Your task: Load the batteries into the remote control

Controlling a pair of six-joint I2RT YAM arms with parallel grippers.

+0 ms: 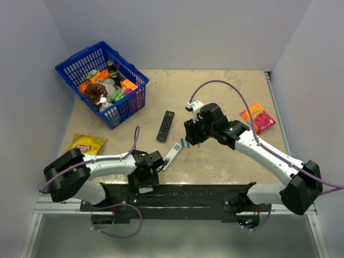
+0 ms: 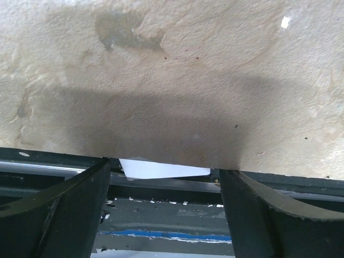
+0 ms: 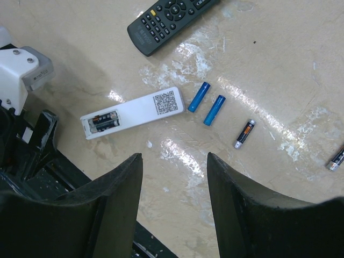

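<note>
The white remote [image 3: 138, 112] lies on the table, its open compartment showing dark battery [image 3: 104, 121] contents. To its right lie two blue batteries [image 3: 198, 97] and two black-and-orange batteries [image 3: 244, 133]. My left gripper is low at the table's front edge, open around a flat white piece [image 2: 161, 169], partly hidden under the edge; contact cannot be told. My right gripper hangs open above the table near the batteries, nothing between its fingers.
A black remote [image 1: 165, 127] lies mid-table. A blue basket [image 1: 75, 70] of goods stands back left, a yellow chip bag [image 1: 86, 144] left, a red packet [image 1: 260, 119] right. The back centre is clear.
</note>
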